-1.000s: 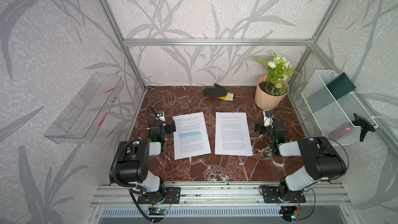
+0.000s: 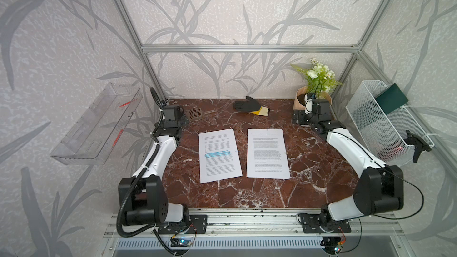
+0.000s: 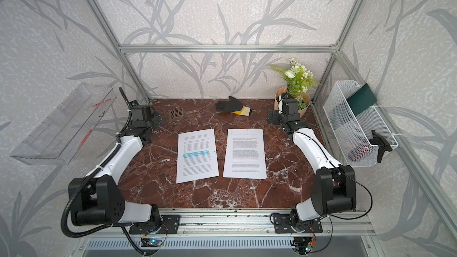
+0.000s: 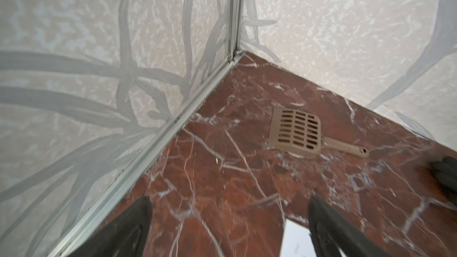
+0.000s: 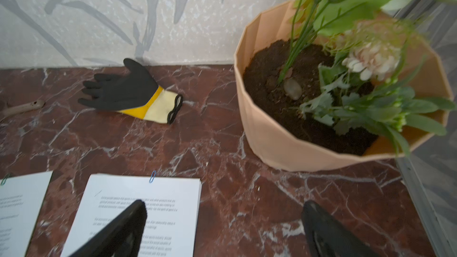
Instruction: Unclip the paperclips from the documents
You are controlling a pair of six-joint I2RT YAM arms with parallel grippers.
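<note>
Two stacks of printed paper lie side by side on the red marble table. The left document [image 2: 220, 166] has a blue highlighted band; the right document [image 2: 267, 154] is plain text. In the right wrist view a blue paperclip [image 5: 152, 177] grips the right document's far edge, and a green paperclip [image 5: 4, 179] sits on the left document's far edge. My left gripper is open and empty, above the table left of the papers. Open too, with nothing between its fingers, my right gripper hangs to the right of the right document, near the flowerpot.
A peach flowerpot [image 5: 295, 147] stands at the back right, close to my right arm. Along the back lie a black-and-yellow glove [image 2: 250, 106] and a brown slotted scoop [image 4: 295, 133]. A clear tray [image 2: 76, 157] hangs left, a white mesh basket [image 2: 366, 109] right.
Both arms have stretched forward, away from the table's front edge, carrying the grippers towards the back. The right one now covers part of the flowerpot. The documents have not moved.
</note>
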